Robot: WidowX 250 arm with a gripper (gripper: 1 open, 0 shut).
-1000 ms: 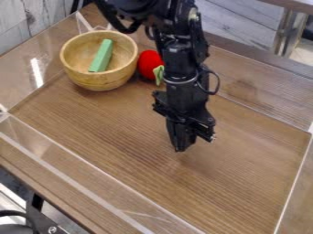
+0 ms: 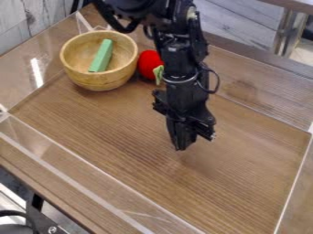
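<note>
My black gripper [image 2: 182,132] hangs low over the middle of the wooden table [image 2: 146,183]; whether its fingers are open or shut is hard to tell. A wooden bowl [image 2: 86,59] at the upper left holds a green bar-shaped object [image 2: 102,55]. A red object [image 2: 149,64] with a green stem lies behind the arm, partly hidden by it.
The table's front and right are clear. A cable [image 2: 13,216] shows at the lower left edge, and a white wall bounds the top left.
The gripper and arm have shifted very slightly; the objects on the table stay where they were.
</note>
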